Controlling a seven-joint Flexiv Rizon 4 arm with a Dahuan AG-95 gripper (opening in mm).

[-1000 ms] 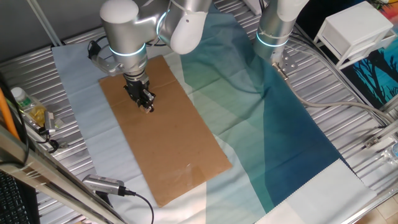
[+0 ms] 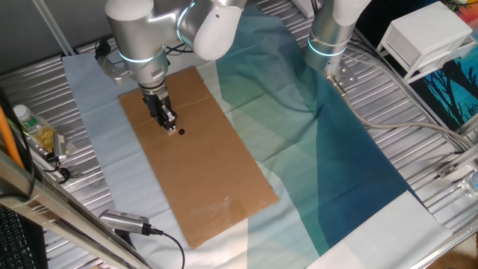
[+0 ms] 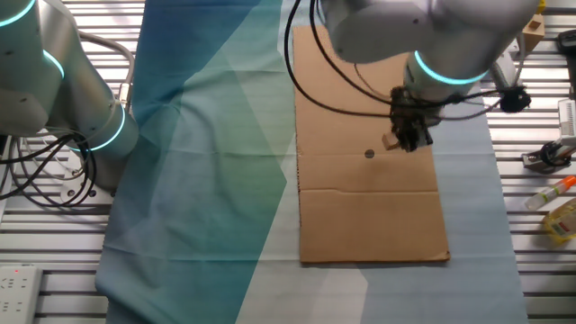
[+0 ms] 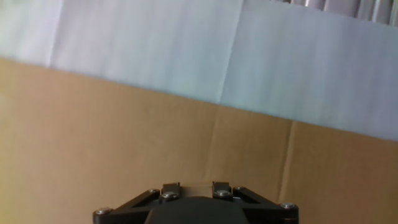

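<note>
My gripper [image 2: 167, 121] hangs low over the far part of a brown cardboard sheet [image 2: 213, 175]. In the wrist view its two fingertips stand a little apart, with a small tan block [image 4: 196, 190] between them, so it looks shut on that block. Exterior view 2 shows the block [image 3: 390, 141] as a small brown piece at the gripper's lower end. A dark round spot [image 2: 181, 131] marks the cardboard just beside the block; whether it is a hole or a flat disc I cannot tell.
The cardboard lies on a blue, green and white cloth [image 2: 280, 127] over a slatted metal table. A cylindrical metal device [image 2: 125, 221] with a cable is near the sheet's left edge. Bottles [image 2: 37, 133] stand far left. Most of the cardboard is bare.
My gripper has shifted slightly to the left over the cardboard, carrying the block with it. The dark spot, partly hidden by the gripper before, now shows clear beside it.
</note>
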